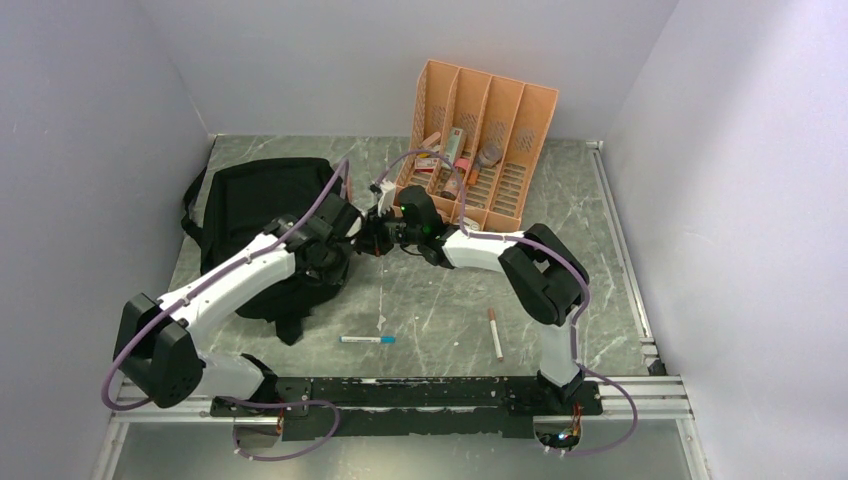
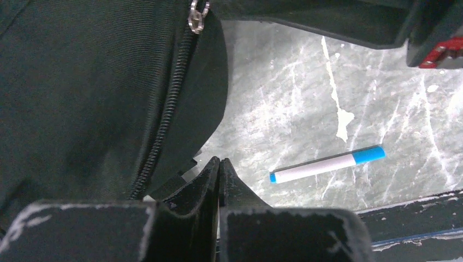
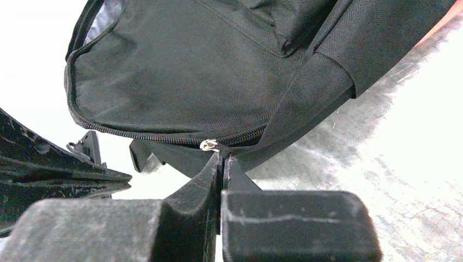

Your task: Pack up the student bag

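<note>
The black bag (image 1: 262,205) lies on the left of the table, its zipped edge facing right. In the right wrist view, my right gripper is shut at that edge, with a thin fold of fabric pinched at its tips, right by the silver zipper pull (image 3: 208,144). My left gripper is shut beside the zipper (image 2: 164,117), and I see nothing between its fingers. A blue-capped marker (image 2: 327,165) lies on the table to the right of it. A brown-capped marker (image 1: 496,335) rests farther right.
An orange rack (image 1: 487,105) with several slots stands at the back, holding a few items, among them a grey-green box (image 1: 454,146). Both arms meet closely at the bag's right side. The table's front middle and right (image 1: 440,310) are mostly clear.
</note>
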